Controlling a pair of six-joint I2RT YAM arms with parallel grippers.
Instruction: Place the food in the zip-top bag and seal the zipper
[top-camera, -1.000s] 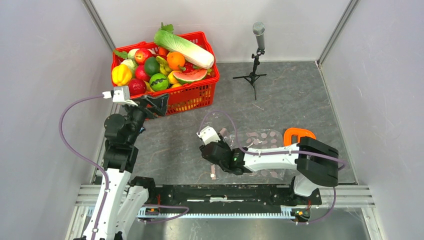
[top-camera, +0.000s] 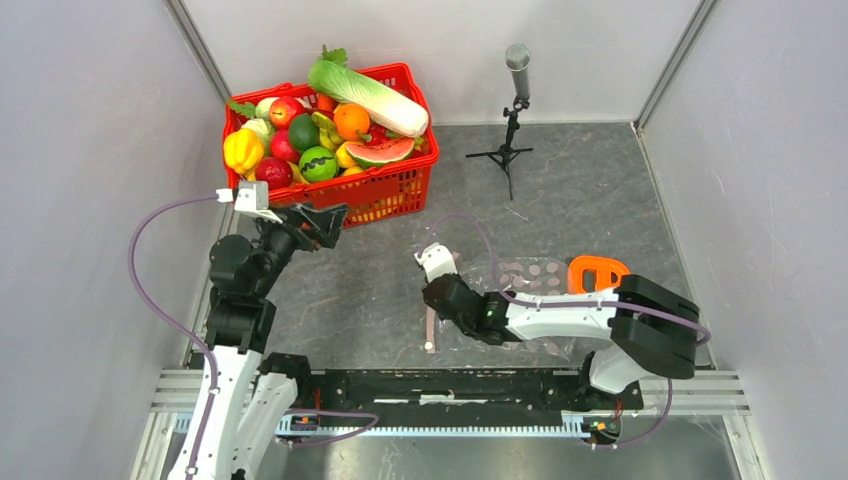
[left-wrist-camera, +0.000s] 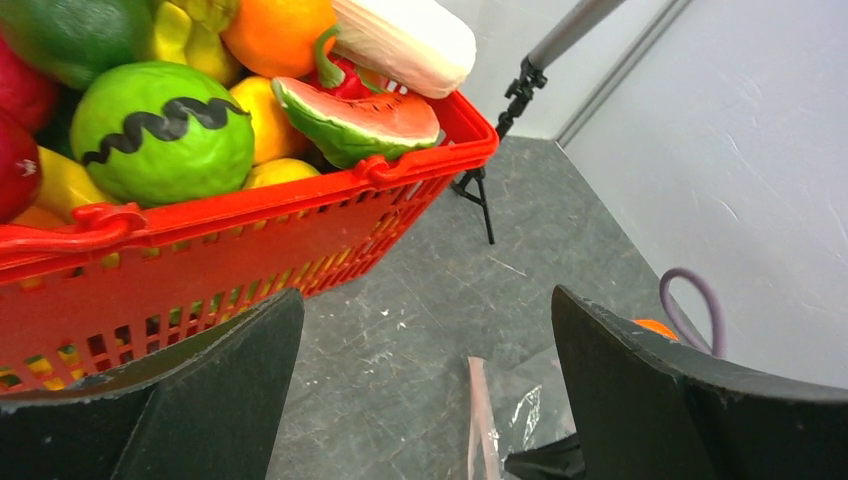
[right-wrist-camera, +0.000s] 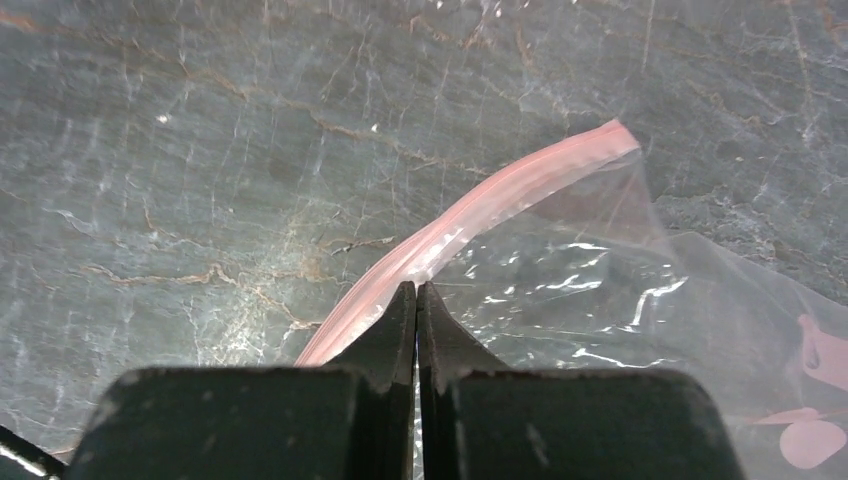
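The clear zip top bag (top-camera: 530, 280) with pink dots lies flat on the grey floor, right of center, partly under the right arm; its pink zipper strip (right-wrist-camera: 540, 165) runs diagonally in the right wrist view. My right gripper is shut, its tips at the zipper's inner edge; whether it touches cannot be told. My left gripper (top-camera: 325, 225) is open beside the red basket (top-camera: 390, 190), empty. The basket is full of food, including a watermelon slice (left-wrist-camera: 355, 130), a striped green melon (left-wrist-camera: 160, 135) and a long cabbage (top-camera: 365, 95).
A microphone on a tripod (top-camera: 510, 145) stands at the back right. An orange object (top-camera: 595, 263) lies by the bag's right edge. Walls close in the sides and back. The floor left of the bag is clear.
My right arm has moved a little to the right; my left gripper has shifted slightly right, toward the middle. My right gripper closed at the bag's pink zipper strip but did not catch hold of it. The bag's zipper edge looks slightly shifted.
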